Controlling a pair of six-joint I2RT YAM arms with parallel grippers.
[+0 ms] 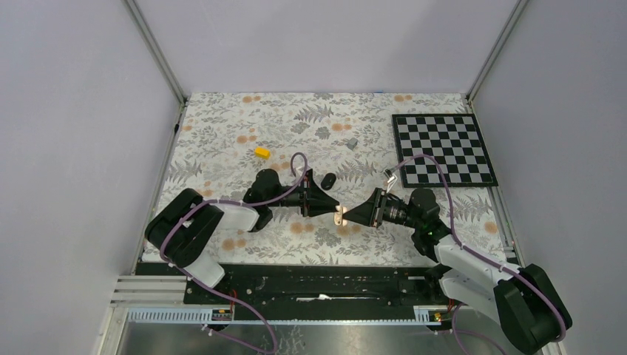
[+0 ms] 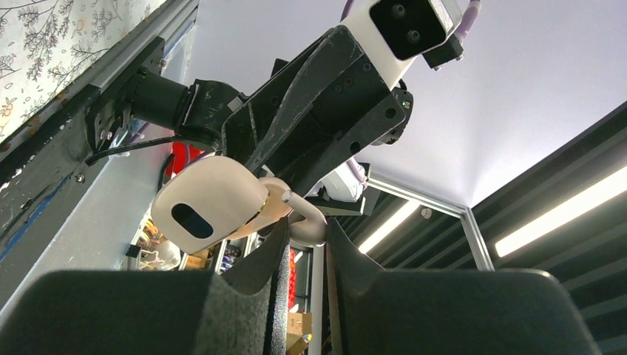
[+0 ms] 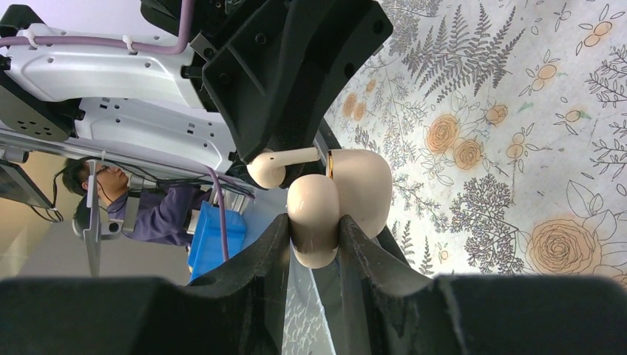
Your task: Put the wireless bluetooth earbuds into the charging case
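Note:
The cream charging case (image 3: 313,222) is between the fingertips of my right gripper, which is shut on it above the table. In the right wrist view, the case shows two rounded parts with a gold strip between them. In the left wrist view, its larger part bears a dark oval (image 2: 192,220). An earbud (image 2: 305,224) sits with its round head between the fingertips of my left gripper, which bear on it from both sides. Its stem points toward the case; in the right wrist view, a small gap separates them. The case's inside is hidden.
On the table lie a black oval object (image 1: 329,180), a yellow block (image 1: 262,152) and a small grey block (image 1: 352,143). A checkered board (image 1: 444,150) rests at the back right. Both grippers meet nose to nose over the table's front middle.

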